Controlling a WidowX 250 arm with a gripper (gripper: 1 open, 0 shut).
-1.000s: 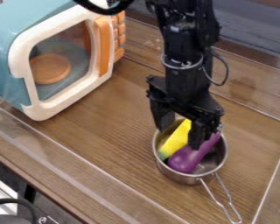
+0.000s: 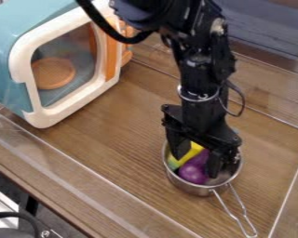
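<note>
My black gripper (image 2: 201, 144) is open and reaches down into a metal pot (image 2: 205, 187) with a wire handle. Inside the pot a yellow item (image 2: 184, 154) and a purple eggplant-like item (image 2: 193, 172) lie partly hidden beneath the fingers, which stand around their upper parts.
A toy microwave (image 2: 46, 101) in teal, white and orange stands at the upper left with an orange disc inside. The wooden table (image 2: 101, 149) is clear left of the pot; its front edge runs along the lower left.
My gripper has moved lower into the pot, covering more of the yellow and purple items.
</note>
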